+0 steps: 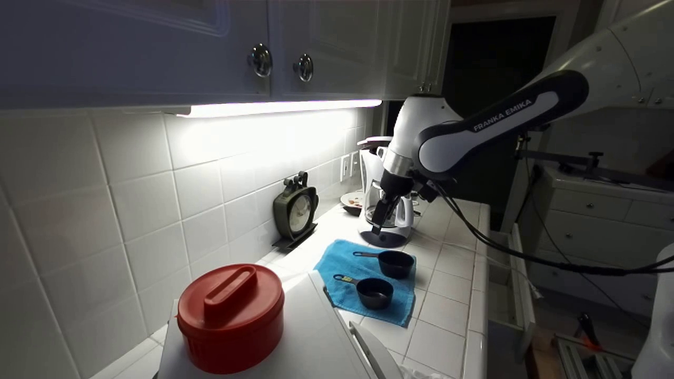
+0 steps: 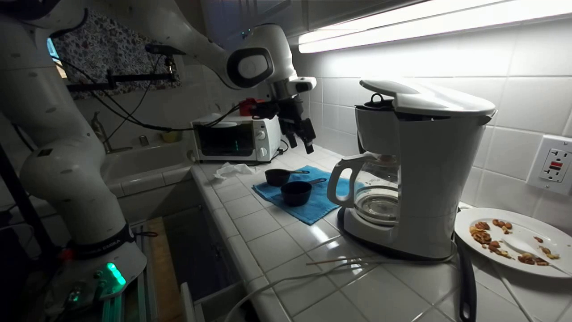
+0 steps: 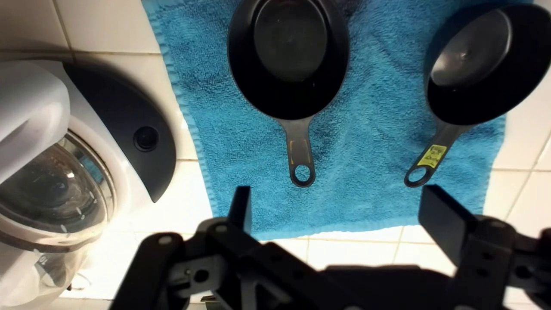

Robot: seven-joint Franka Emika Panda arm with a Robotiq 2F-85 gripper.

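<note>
Two black measuring cups lie on a blue towel (image 3: 206, 88) with their handles toward the wall. The one nearer the coffee maker (image 3: 289, 57) has a plain dark handle; the other (image 3: 480, 67) carries a yellow label on its handle. My gripper (image 2: 301, 149) is open above the towel's wall-side part, with nothing between its fingers. In the wrist view both handle ends sit a little beyond the fingertips, apart from them. The white coffee maker (image 2: 429, 182), its glass carafe in place and lid raised, stands beside the towel.
A red lidded container (image 1: 234, 316) sits on a white toaster oven (image 2: 236, 139). A kitchen scale (image 1: 295, 211) leans at the wall. Beyond the coffee maker rests a plate of nuts (image 2: 466, 217). Bare tiles (image 1: 442, 309) run along the counter's front edge.
</note>
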